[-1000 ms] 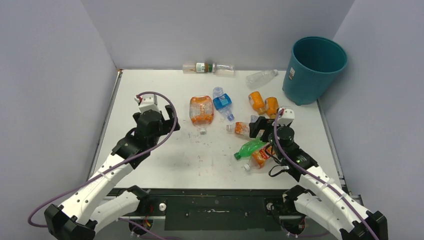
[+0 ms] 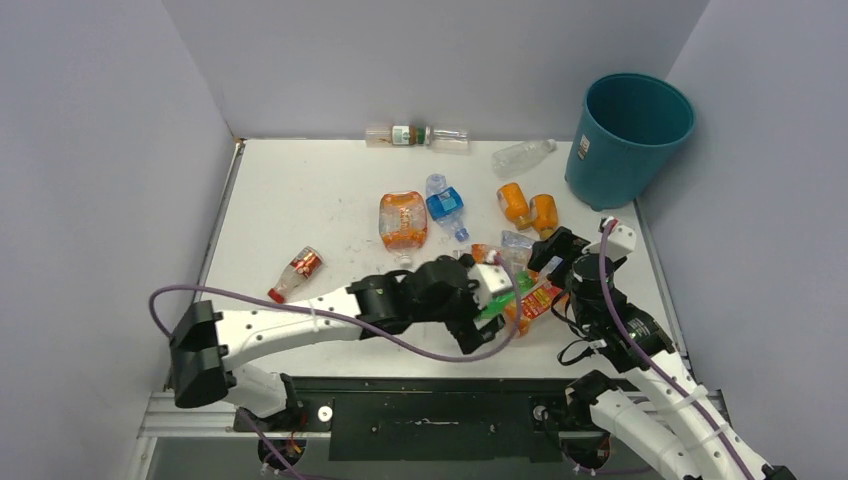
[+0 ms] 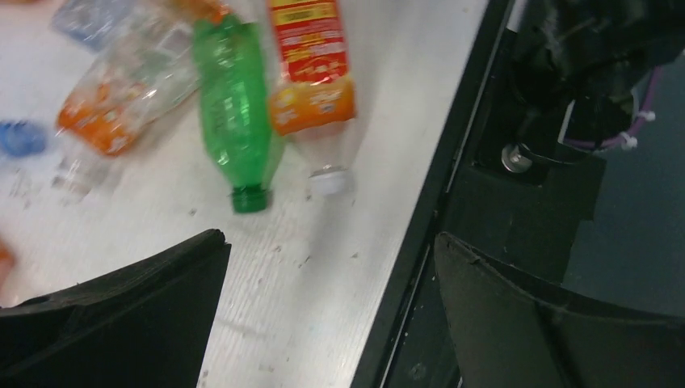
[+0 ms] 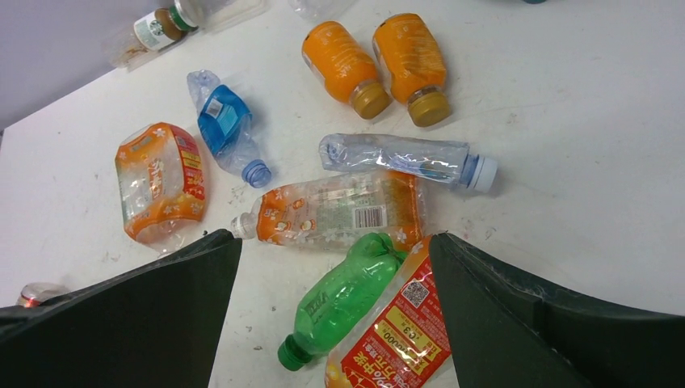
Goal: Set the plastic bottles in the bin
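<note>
The teal bin (image 2: 612,165) stands at the back right corner of the table. My left gripper is open above the table's front part, the green bottle (image 3: 234,105) and a red-labelled orange bottle (image 3: 313,73) lying ahead of its fingers. My right gripper hangs open over the right side; beneath it show the green bottle, the red-labelled bottle, an orange-wrapped clear bottle (image 4: 339,212) and a clear bottle with a white cap (image 4: 404,158). Nothing is between either pair of fingers. Two orange bottles (image 4: 347,69) lie farther back with a blue-labelled bottle (image 4: 226,125) to their left.
A cola bottle (image 2: 296,274) lies at the left, and a flattened orange bottle (image 2: 403,222) near the middle. Clear bottles (image 2: 523,157) lie along the back wall. The two arms are close together at centre right; the table's left side is mostly free.
My left arm has swung from the left side far to the right, to the green bottle's area. My right gripper has shifted a little to the right. The visible bottles look unmoved.
</note>
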